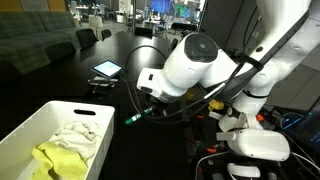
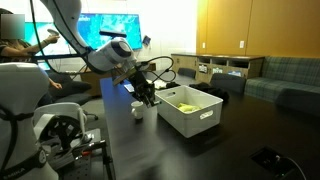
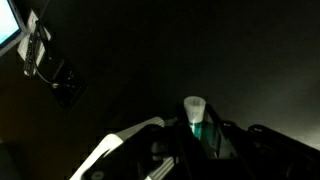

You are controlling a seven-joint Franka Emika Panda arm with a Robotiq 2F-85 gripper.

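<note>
A slim green marker with a whitish end [image 3: 195, 104] pokes out from between the dark fingers of my gripper in the wrist view. In exterior view 1 the green marker [image 1: 133, 119] extends to the left from my gripper [image 1: 147, 115], above or near the dark table; its height is hard to judge. Its rear part is hidden by the fingers, which are shut on it. In exterior view 2 my gripper [image 2: 151, 99] is in front of the white box's left end, and the marker is too small to make out there.
A white box [image 2: 197, 124] holds white and yellow cloths [image 1: 62, 160]. Beside my gripper stands a white mug [image 2: 137, 108]. A lit tablet [image 1: 107, 69] lies farther back, with dark cables near it. Much of the dark table [image 2: 215, 155] is clear.
</note>
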